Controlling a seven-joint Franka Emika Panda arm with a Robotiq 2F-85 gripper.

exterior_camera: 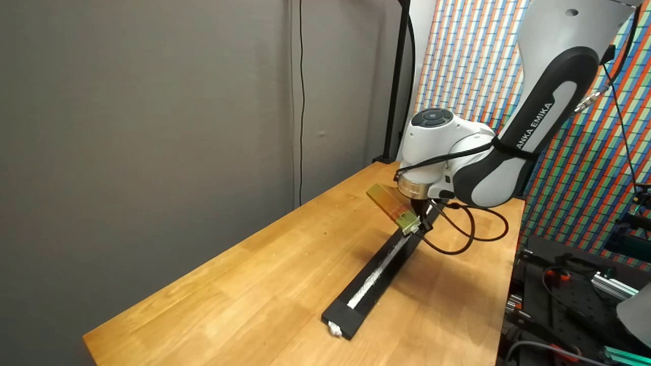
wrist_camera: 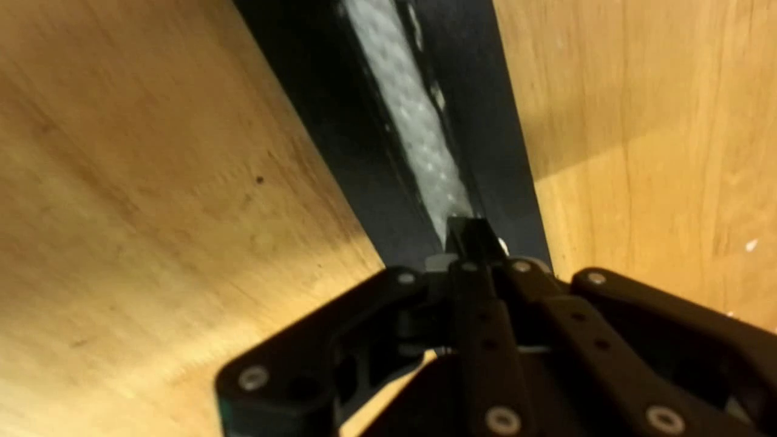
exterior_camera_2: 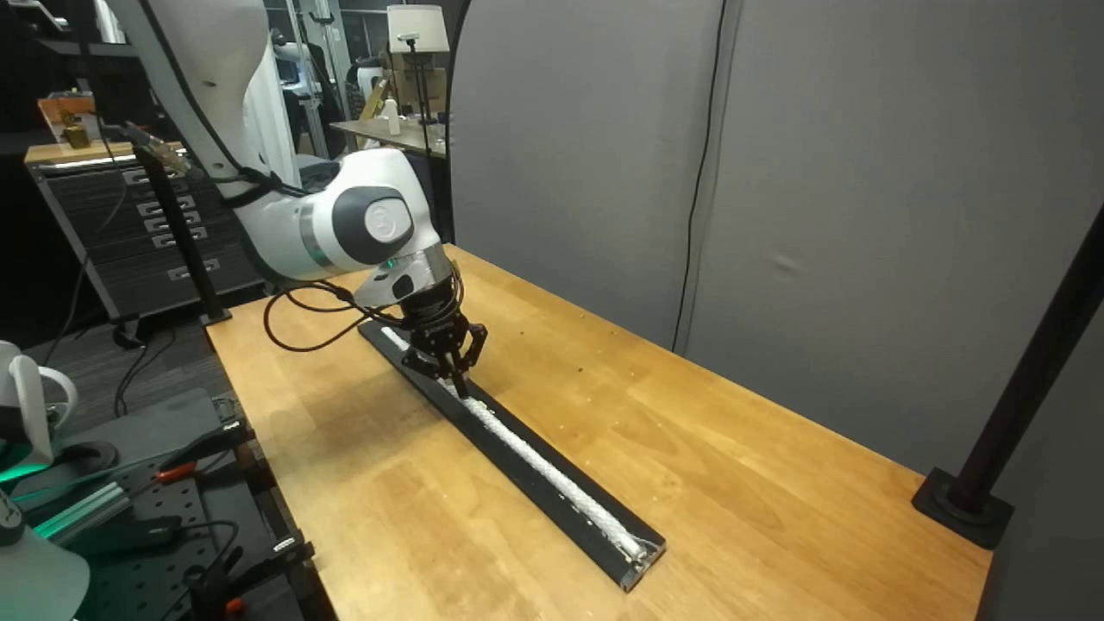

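A long black bar (exterior_camera_2: 432, 392) lies on the wooden table, with a white braided strip (exterior_camera_2: 559, 478) running along its middle groove. Both the bar (exterior_camera: 342, 311) and the strip (exterior_camera: 373, 281) also show in exterior view 1. Over the bar, my gripper (exterior_camera_2: 461, 393) points down with its fingertips at the strip. In the wrist view the gripper is shut, its tips meeting over the white strip (wrist_camera: 419, 116). Nothing shows clearly between the fingers. The stretch of strip beneath the gripper is hidden.
Bare wooden table (exterior_camera_2: 745, 486) lies on both sides of the bar. A black post (exterior_camera_2: 1009, 414) rises from one table corner. Loose cables (exterior_camera: 470, 238) loop from my wrist close above the tabletop. A grey curtain wall (exterior_camera: 152, 140) borders one long edge.
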